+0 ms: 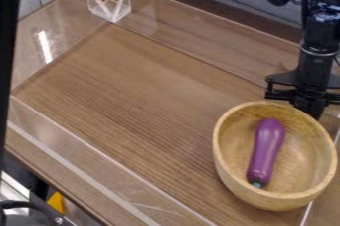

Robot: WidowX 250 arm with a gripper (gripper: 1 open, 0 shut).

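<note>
A wooden bowl sits at the lower right of the table, holding a purple eggplant lying lengthwise inside it. My black gripper is low at the right edge, just behind the bowl's back rim, shut, with nothing visible between its fingers; its tips are partly hidden at the rim, and I cannot tell whether they touch it.
The wooden table is clear across the middle and left. A clear plastic object stands at the back left. A pale wall runs along the back, and dark shapes border the left edge.
</note>
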